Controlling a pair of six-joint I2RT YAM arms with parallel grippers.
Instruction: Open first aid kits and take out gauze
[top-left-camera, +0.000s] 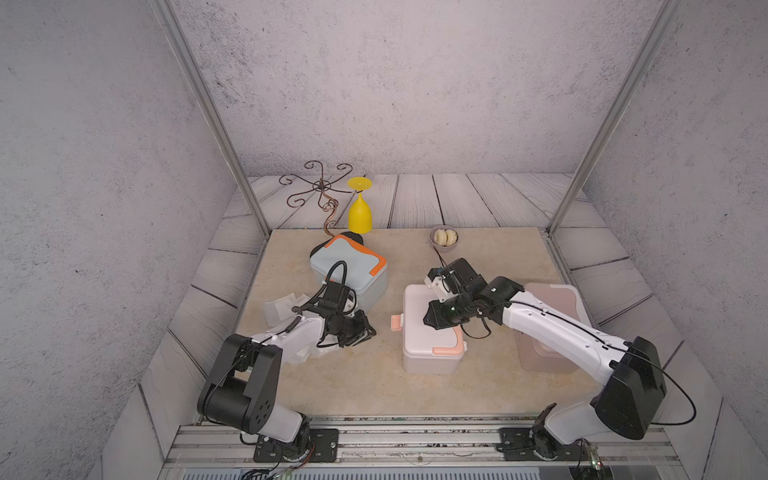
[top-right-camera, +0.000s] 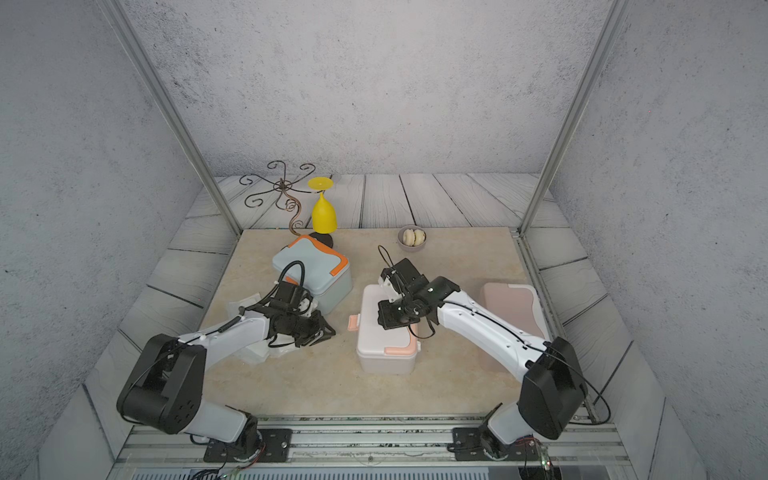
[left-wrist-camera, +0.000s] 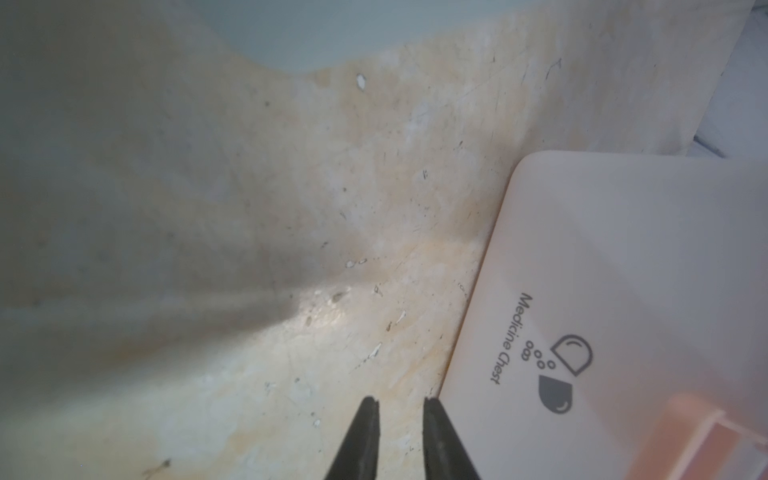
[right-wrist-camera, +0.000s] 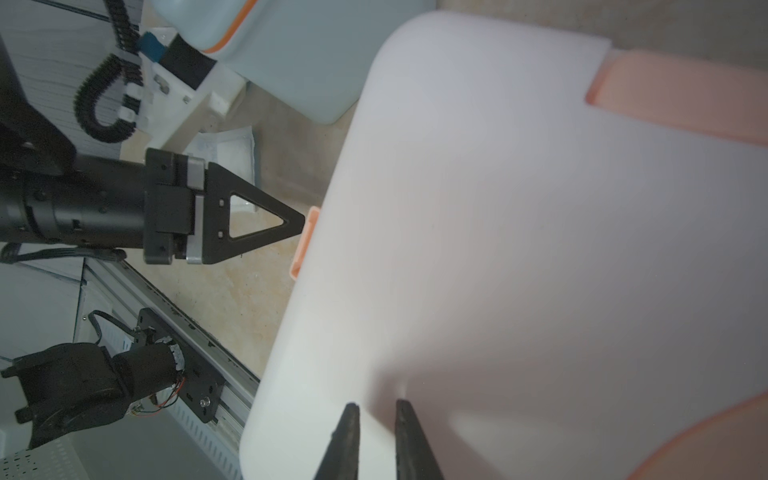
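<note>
A pink-white first aid kit (top-left-camera: 428, 352) marked Medicine Chest stands front center, its lid (right-wrist-camera: 512, 240) down and a pink latch flap (top-left-camera: 397, 322) sticking out at its left side. My right gripper is over that lid, fingertips close together; whether anything is between them is unclear. My left gripper is low left of the kit, facing the latch, fingertips a narrow gap apart with nothing visible between. A blue kit (top-left-camera: 352, 268) with orange handle sits behind it. White packets (top-left-camera: 284, 308), possibly gauze, lie under the left arm.
A brownish-pink kit (top-left-camera: 552, 360) stands at right. A yellow goblet (top-left-camera: 360, 216), a scrolled metal stand (top-left-camera: 321, 185) and a small bowl of pale items (top-left-camera: 444, 237) are at the back. The tabletop (top-left-camera: 376, 392) is otherwise bare in front.
</note>
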